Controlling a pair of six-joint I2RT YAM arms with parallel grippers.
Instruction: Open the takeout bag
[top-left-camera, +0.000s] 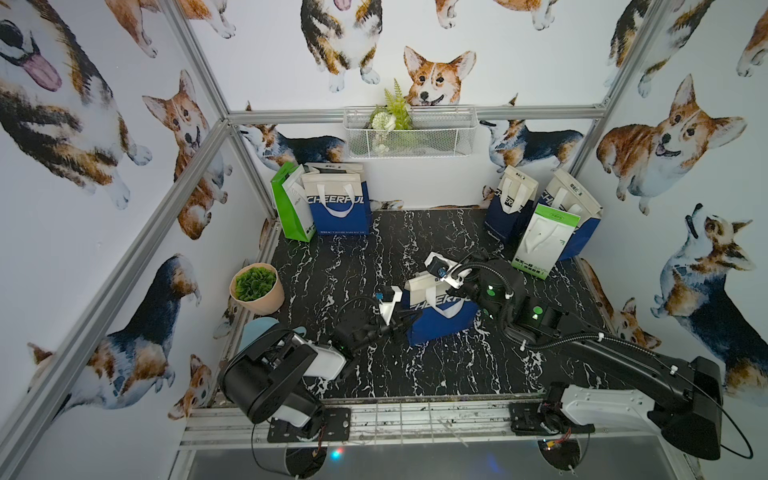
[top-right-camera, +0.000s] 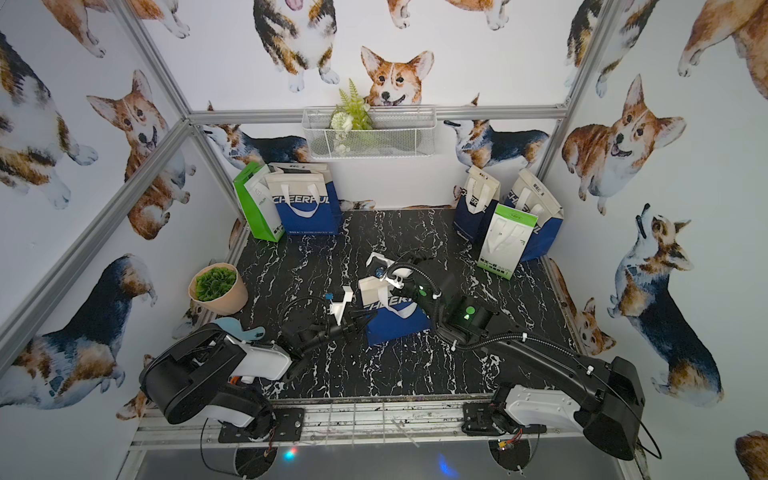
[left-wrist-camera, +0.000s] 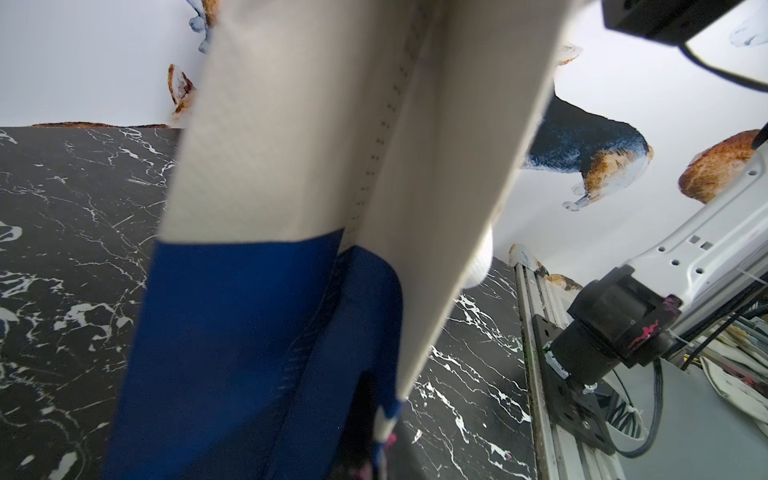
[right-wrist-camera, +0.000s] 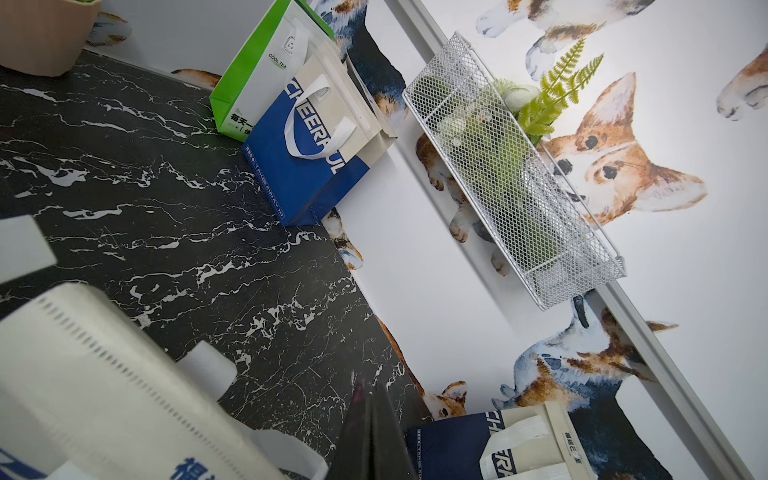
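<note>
A blue and cream CHEERFUL takeout bag (top-left-camera: 438, 318) stands mid-table between my arms, its handle hanging on the front. My left gripper (top-left-camera: 404, 318) is at the bag's left side, low down; in the left wrist view the creased side of the bag (left-wrist-camera: 224, 336) fills the middle and partly hides the fingers. It is shut. My right gripper is above the bag and shut, with nothing visible between its fingers; the folded cream top (right-wrist-camera: 120, 384) lies beside it in the right wrist view.
More bags stand back left (top-left-camera: 336, 208) and back right (top-left-camera: 544, 240). A potted plant (top-left-camera: 256, 292) and a pale blue item (top-right-camera: 244, 329) are at the left. A wire basket (top-left-camera: 408, 140) hangs on the back wall. The table's back middle (top-right-camera: 388, 232) is clear.
</note>
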